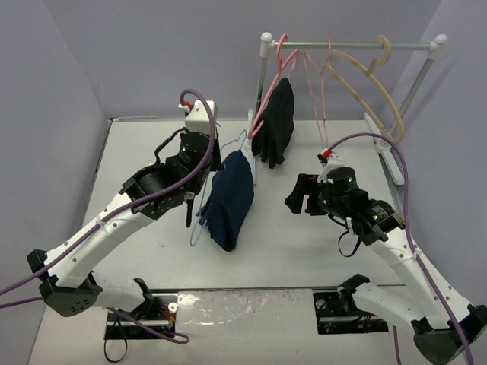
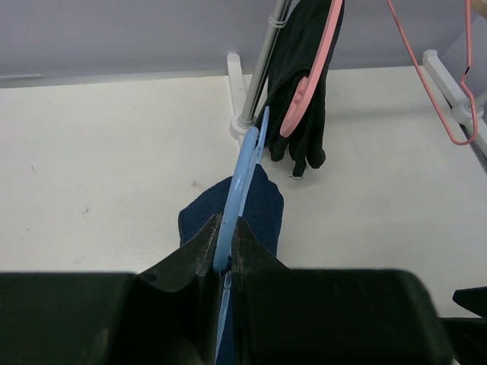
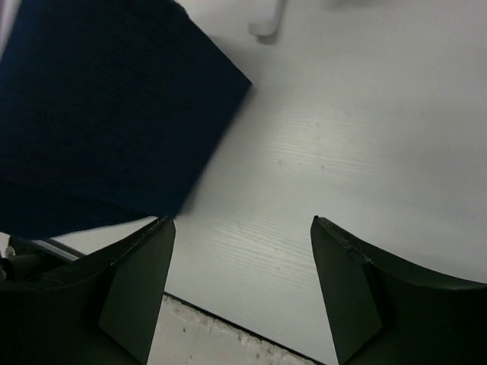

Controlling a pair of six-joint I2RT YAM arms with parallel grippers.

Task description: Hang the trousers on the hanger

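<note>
Dark navy trousers (image 1: 228, 199) hang draped over a light blue hanger (image 2: 240, 182), clear of much of the white surface. My left gripper is shut on the hanger, whose bar runs up between its fingers. My right gripper stands open to the right of the trousers, nothing between its fingers; the cloth (image 3: 114, 106) shows just beyond it, blurred.
A white rack (image 1: 350, 46) at the back right holds pink hangers (image 1: 274, 91), a beige hanger (image 1: 384, 99) and black garments (image 1: 278, 122). The white board (image 1: 137, 190) is bare at left and front right.
</note>
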